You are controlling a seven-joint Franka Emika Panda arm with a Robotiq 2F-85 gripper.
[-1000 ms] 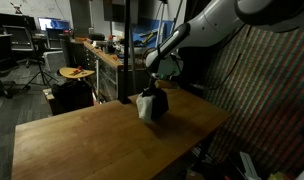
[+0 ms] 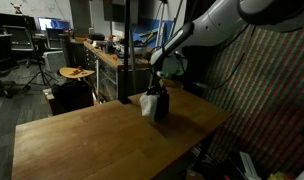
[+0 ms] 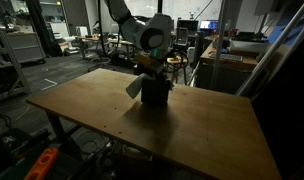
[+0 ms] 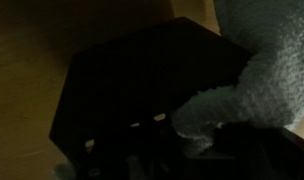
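A black box [image 3: 155,93] stands on the wooden table, with a pale cloth [image 3: 136,87] hanging over its side in exterior view 2. From exterior view 1, the cloth [image 2: 149,106] covers much of the black box's [image 2: 163,104] near side. My gripper [image 3: 156,70] is low over the top of the box, shut on the cloth as far as I can see. In the wrist view, the fuzzy cloth [image 4: 272,80] runs down from the upper right toward the dark fingers, beside the box [image 4: 142,75]. Shadow hides the fingertips and their exact grip.
The wooden table [image 2: 87,145] is bare around the box, with wide free room on both sides. Behind it are a black bag [image 2: 70,97], a round stool [image 2: 76,73] and drawer cabinets [image 2: 109,72], all off the table.
In exterior view 1, the cloth has shifted slightly to the right and hangs a little differently. The arm's gripper end has moved slightly.
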